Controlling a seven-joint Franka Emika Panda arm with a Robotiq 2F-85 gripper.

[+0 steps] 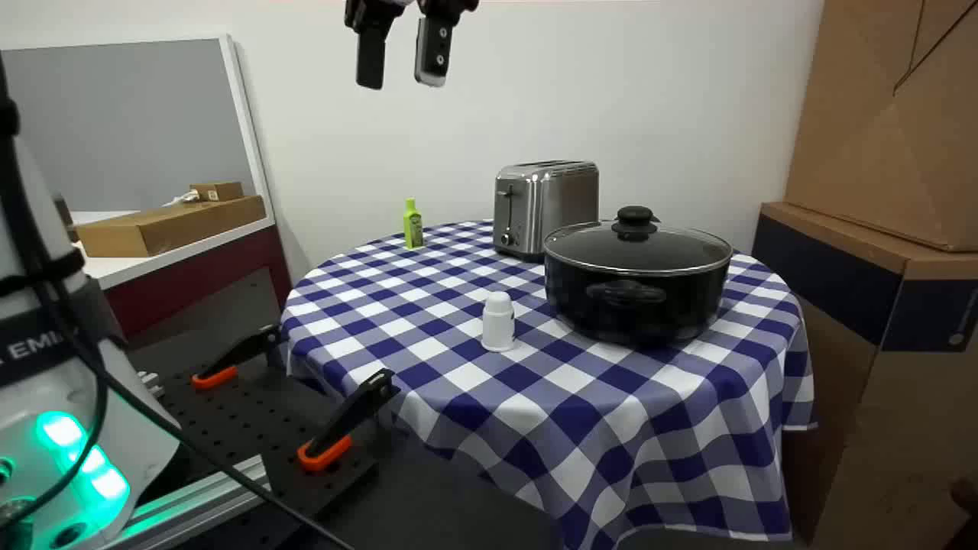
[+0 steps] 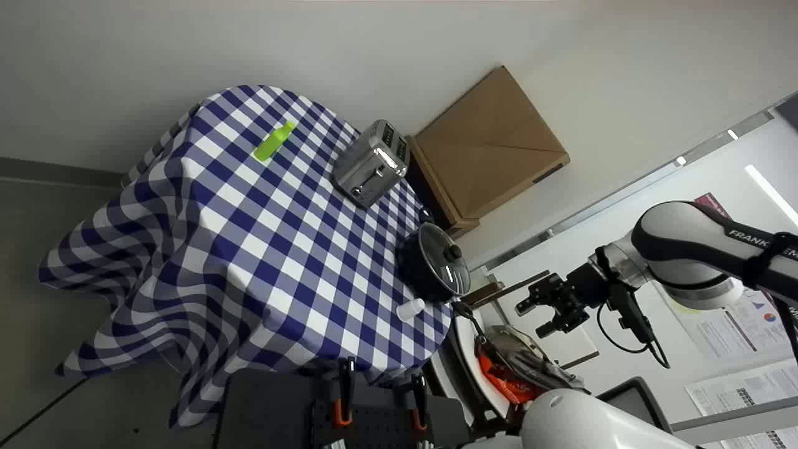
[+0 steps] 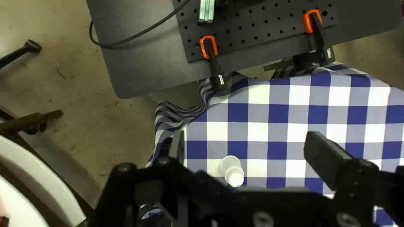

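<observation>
My gripper hangs high above the table, its fingers wide apart and empty. From the other side, the same gripper points away from the arm, well clear of the tabletop. Below it in the wrist view, a white bottle-shaped shaker stands upright on the checked cloth, between the two fingers as seen from above but far beneath them. A black pot with a glass lid sits right of the shaker. Behind are a steel toaster and a small green bottle, upright near the table's far left edge.
Two orange-tipped clamps grip the black mounting plate. Cardboard boxes stand right of the table. The front left of the blue-and-white tablecloth is bare.
</observation>
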